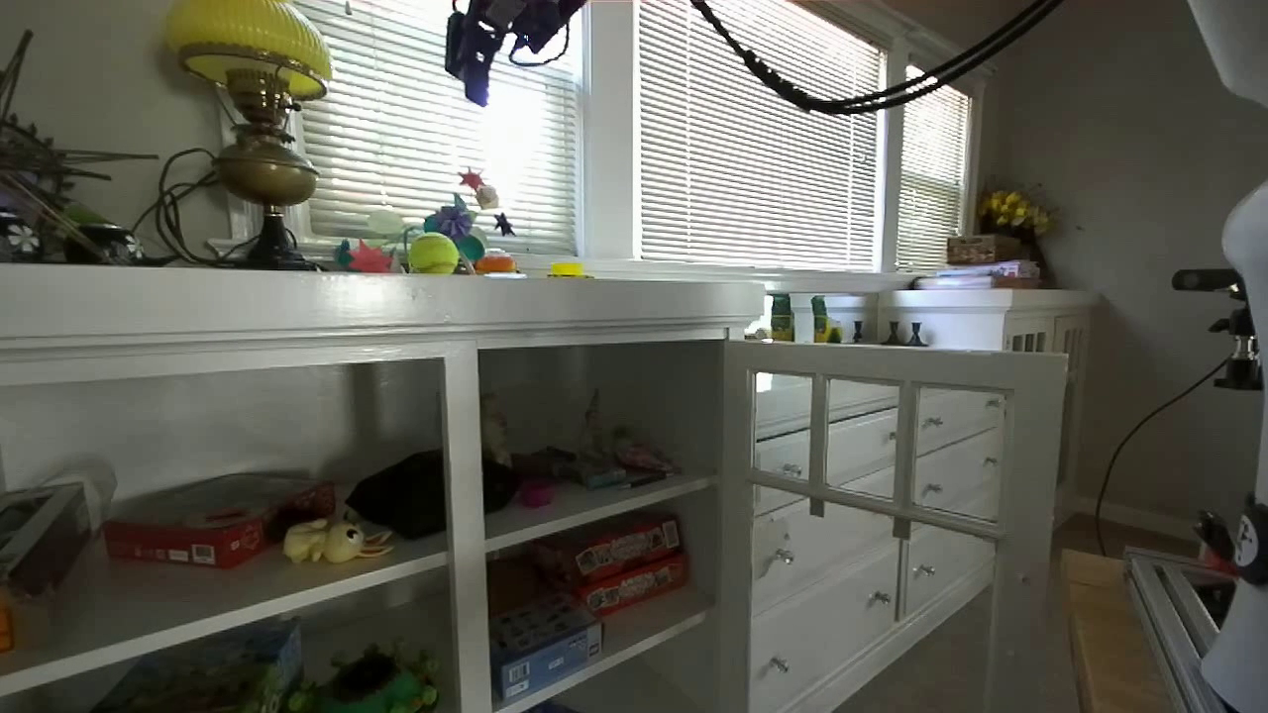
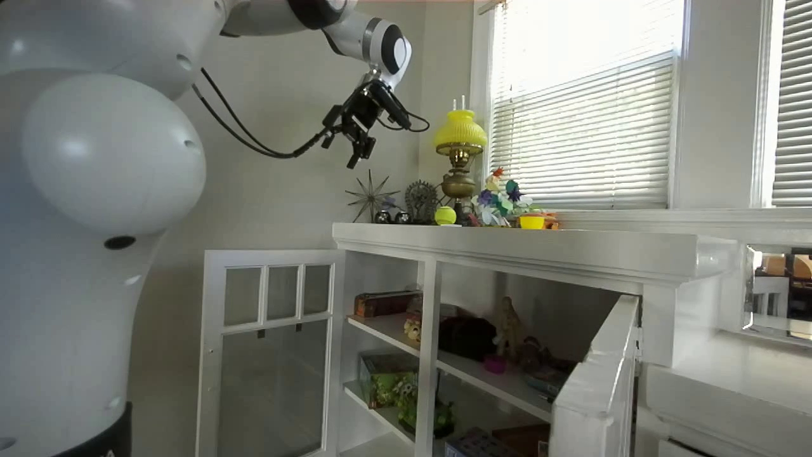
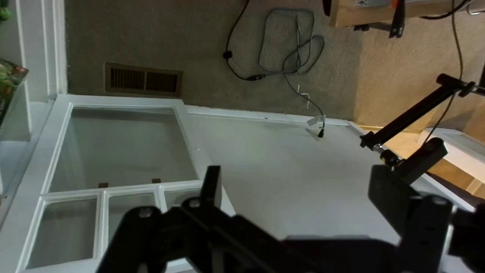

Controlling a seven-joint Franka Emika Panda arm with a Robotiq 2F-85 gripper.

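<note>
High above the cabinet top, clear of every object, my gripper (image 2: 354,150) hangs from the raised arm. In the wrist view its black fingers (image 3: 211,182) are wide apart, so the gripper is open, with only the wall and a glass-paned door behind the gap. On the cabinet top (image 2: 609,240) sit a tennis ball (image 2: 445,216) and a yellow cup (image 2: 532,221). Colourful paper flowers (image 2: 498,202) stand between them. Only the lower part of the gripper shows at the top edge of exterior view 1.
A brass lamp (image 1: 268,178) with a yellow shade stands tall on the cabinet. Two cabinet doors are swung outward, one (image 2: 213,343) on the left and one (image 1: 1028,475) on the right. Toys and boxes such as a red box (image 1: 220,523) fill the shelves. Open air surrounds the gripper.
</note>
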